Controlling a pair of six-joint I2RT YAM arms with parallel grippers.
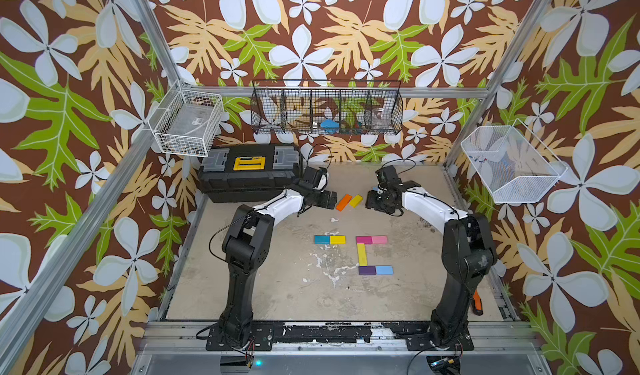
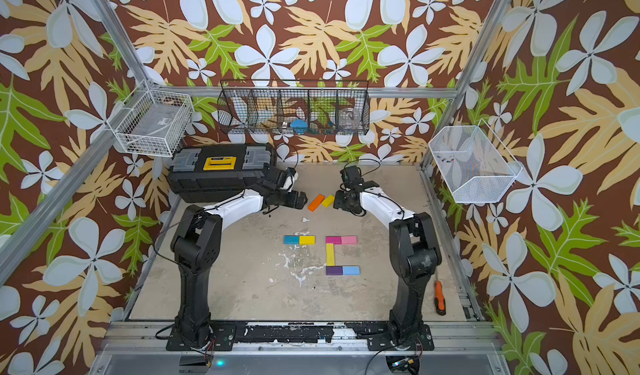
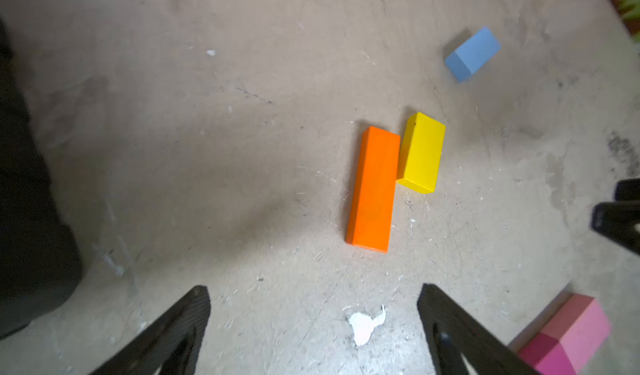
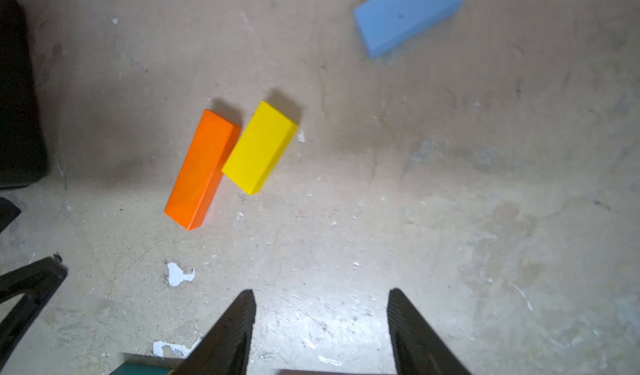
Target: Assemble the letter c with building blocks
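On the table a C shape [image 1: 362, 253] stands built: magenta and pink blocks on top, a yellow upright, purple and light blue at the bottom. Left of it a teal block [image 1: 321, 239] and a yellow block [image 1: 338, 240] lie end to end. Farther back lie an orange block [image 3: 373, 188] and another yellow block [image 4: 260, 147], slanted side by side. A blue block [image 4: 410, 13] lies behind them, hidden by the right arm in the top views. My left gripper is open and empty, left of the orange block. My right gripper, open and empty, hangs to the right.
A black toolbox [image 1: 250, 171] occupies the back left. An orange-handled screwdriver [image 2: 439, 295] lies at the right edge. Wire baskets hang on the frame around the table. Its front middle is clear apart from white paint marks.
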